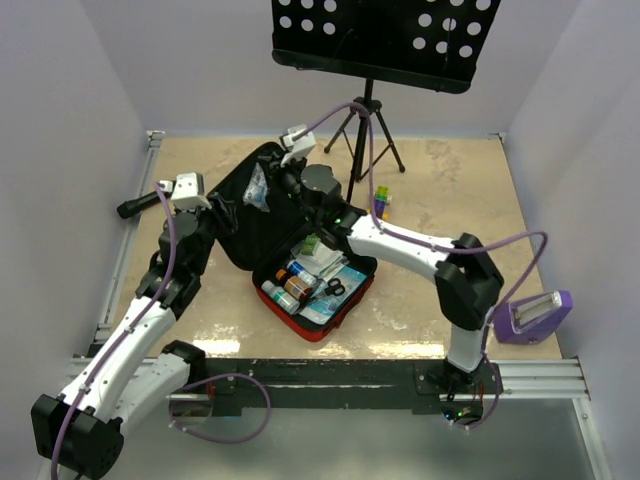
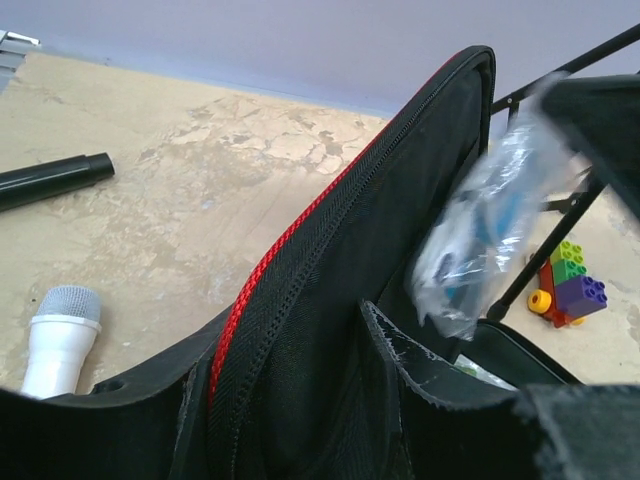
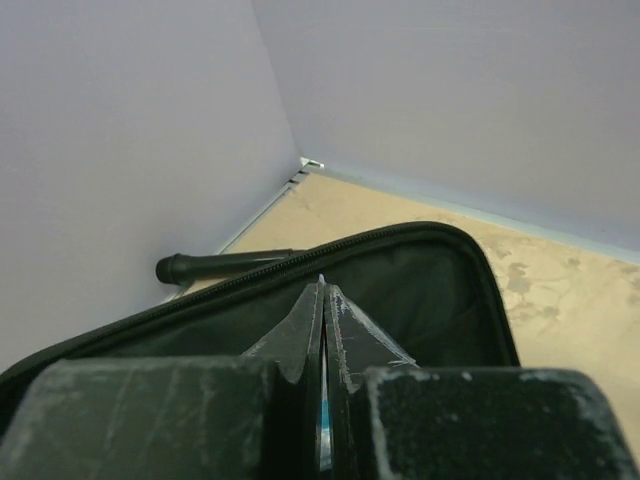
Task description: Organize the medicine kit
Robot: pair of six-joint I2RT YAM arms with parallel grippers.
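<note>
The black medicine kit (image 1: pixel 325 333) with red trim lies open, bottles, scissors and packets in its base. My left gripper (image 1: pixel 228 212) has its fingers on either side of the raised lid (image 2: pixel 350 200) at its edge, and the lid stands tilted up. A clear plastic bag (image 2: pixel 480 235) with blue and white contents hangs from my right gripper, whose fingertips meet with only a sliver of it showing between them. From above, the bag (image 1: pixel 256 187) is over the inside of the lid, apart from the base compartment.
A music stand (image 1: pixel 366 120) rises just behind the right arm. Toy blocks (image 1: pixel 381 203) sit to the right of the lid, a black cylinder (image 2: pixel 55 180) and a white microphone (image 2: pixel 62 335) to its left. A purple box (image 1: pixel 533 318) stands far right.
</note>
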